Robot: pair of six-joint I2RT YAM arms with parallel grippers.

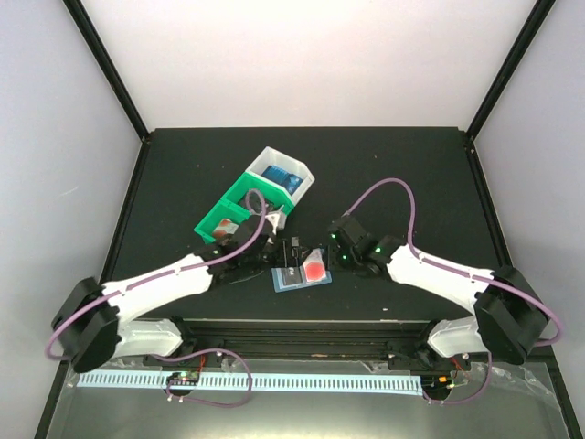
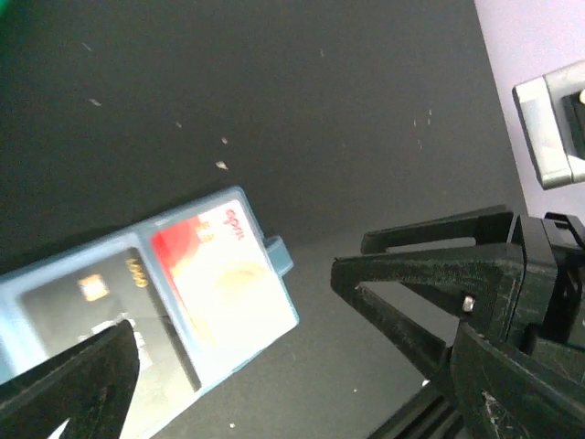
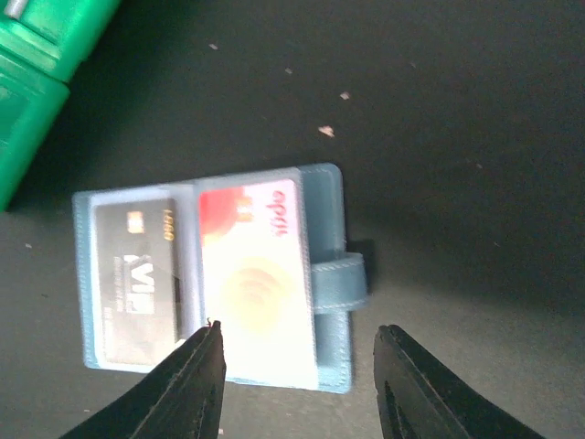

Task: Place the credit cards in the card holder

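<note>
The pale blue card holder [image 3: 331,197] lies unfolded on the dark table, its strap [image 3: 338,283] on the right side. A dark VIP card [image 3: 135,283] sits in its left pocket and a white and red card [image 3: 258,283] in its right pocket. Over the holder's left part, my left gripper [image 1: 294,252] stands open; its fingers [image 2: 78,384] are wide apart with nothing between them. Just off the holder's right edge hovers my right gripper [image 1: 331,252], its fingers parted and empty, also visible as black fingers [image 2: 430,274] in the left wrist view.
Behind the holder stands a green bin [image 1: 208,218] of two compartments holding cards, partly covered by the left arm. A white bin [image 1: 303,172] with blue cards [image 1: 279,176] adjoins it. Bare table stretches away at the right and back.
</note>
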